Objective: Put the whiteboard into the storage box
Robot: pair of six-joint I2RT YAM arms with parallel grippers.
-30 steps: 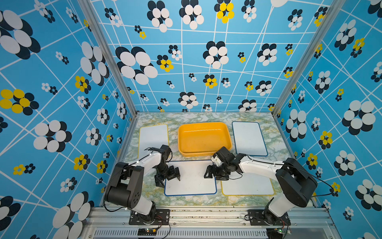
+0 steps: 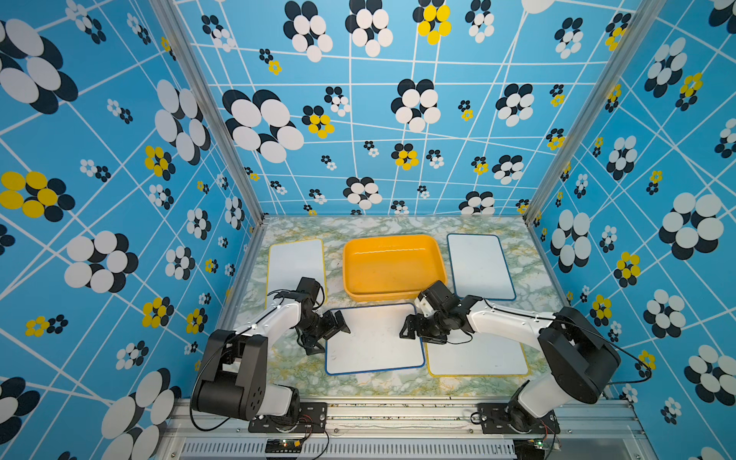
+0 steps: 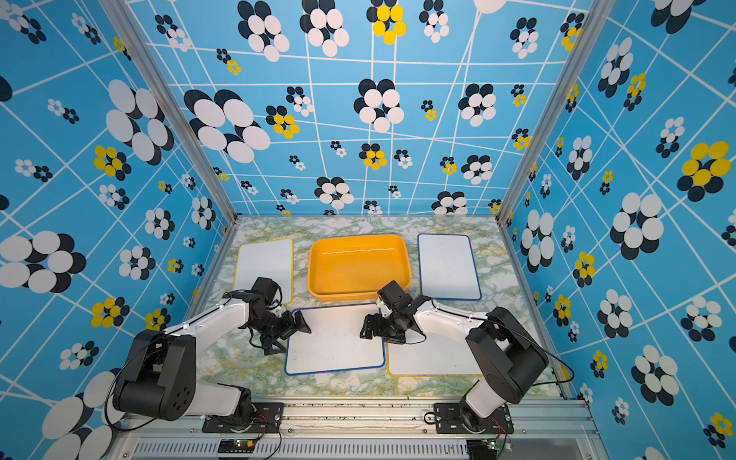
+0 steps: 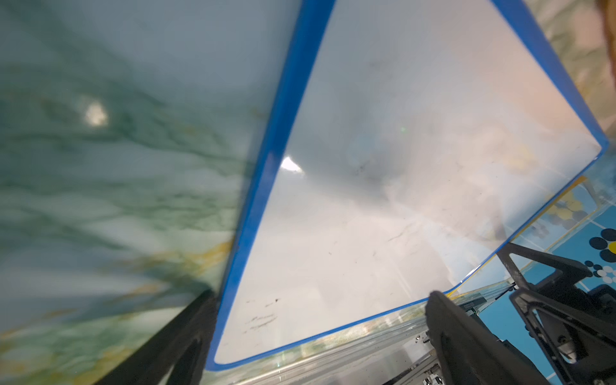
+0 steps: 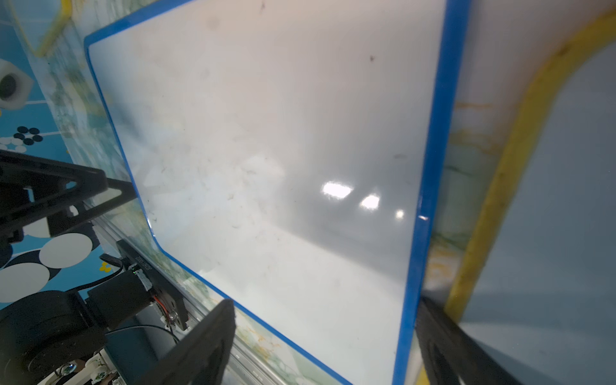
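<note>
A blue-rimmed whiteboard (image 2: 374,341) lies flat in the middle front of the table, just in front of the orange storage box (image 2: 395,264). My left gripper is open at the board's left edge, its fingertips either side of that end in the left wrist view. My right gripper is at the board's right end, fingers spread, with one blurred fingertip by the blue rim; whether it touches is unclear.
A yellow-rimmed board (image 2: 483,356) lies close beside on the right, another (image 2: 295,260) at back left, and a blue-rimmed board (image 2: 479,264) at back right. The box is empty.
The middle board has shifted rightward since a second ago. My left gripper has moved slightly back toward the box; the right has moved slightly right.
</note>
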